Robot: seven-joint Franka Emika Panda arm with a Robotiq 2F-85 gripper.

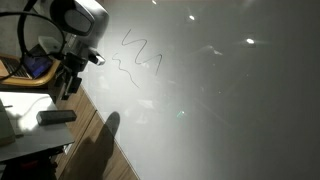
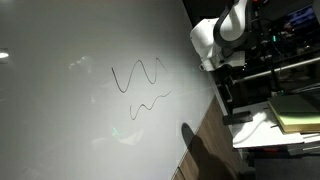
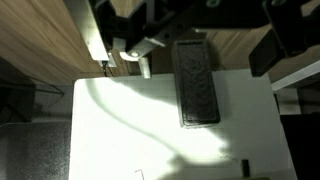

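A dark, block-shaped eraser (image 1: 55,117) lies on a small white table (image 2: 257,132) beside the whiteboard (image 1: 215,95). Two dark wavy lines mark the board, an upper line (image 2: 136,74) and a lower line (image 2: 150,105). Above the eraser, and apart from it, my gripper (image 1: 69,88) points downward with its fingers open. From the wrist, the eraser (image 3: 197,85) appears lengthwise below the hand, its far end on the white surface, with nothing gripped.
A greenish box or book stack (image 2: 299,112) occupies the table's other side. Behind the arm is a laptop (image 1: 38,64) on a wooden surface. Wooden panelling (image 2: 212,145) runs along the board's edge. The board's front is clear apart from the two wavy lines and the arm's shadow.
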